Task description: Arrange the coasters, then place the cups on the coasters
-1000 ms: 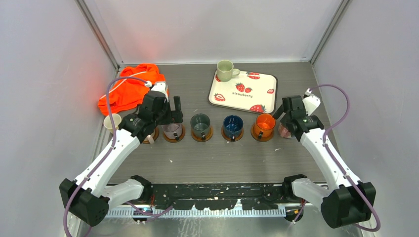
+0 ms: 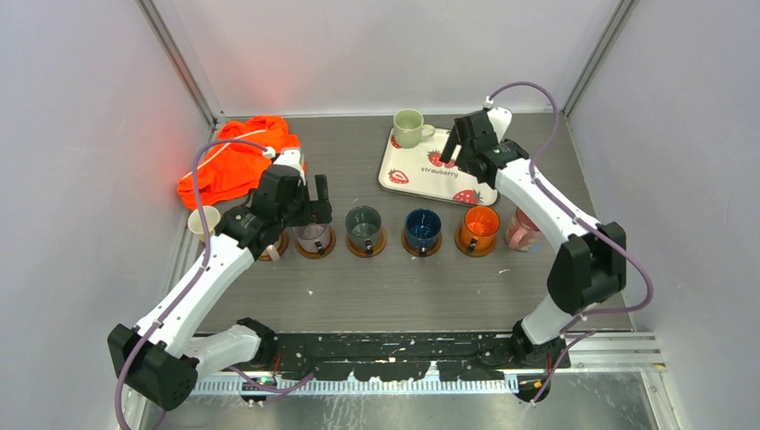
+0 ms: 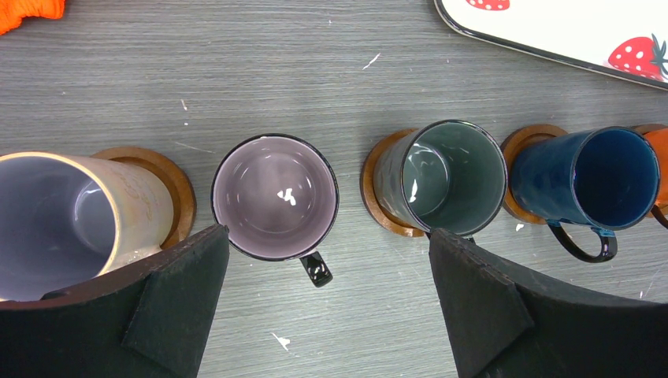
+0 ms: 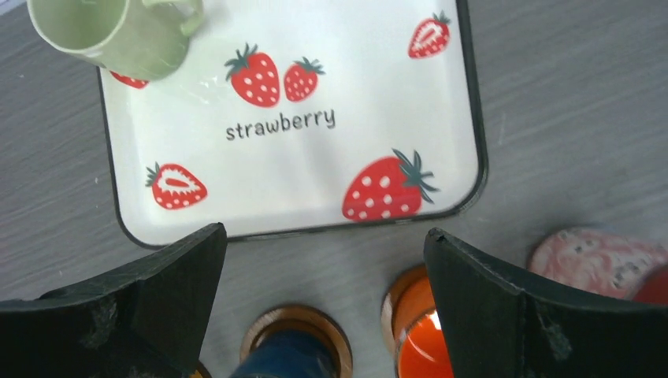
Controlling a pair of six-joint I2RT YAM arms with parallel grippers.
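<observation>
On the back left corner of the strawberry tray [image 2: 421,184] stands a light green cup [image 2: 408,130], upright. A row of cups on round wooden coasters crosses the table: lilac [image 3: 272,193], dark grey-green [image 3: 441,173], blue [image 2: 422,230] and orange [image 2: 480,226], with a cream cup [image 3: 134,205] at the left. Past the orange cup, a pink cup [image 2: 522,233] stands. My right gripper hangs open above the tray's right part, clear of the green cup. Over the lilac cup, my left gripper is open and empty.
A crumpled orange cloth [image 2: 242,157] lies at the back left. Another cream cup [image 2: 204,220] stands near the left wall, partly behind my left arm. The table's front strip [image 2: 385,296] is clear.
My right arm has swung left and back, from over the pink cup to above the tray. The left arm and the cups stay where they were.
</observation>
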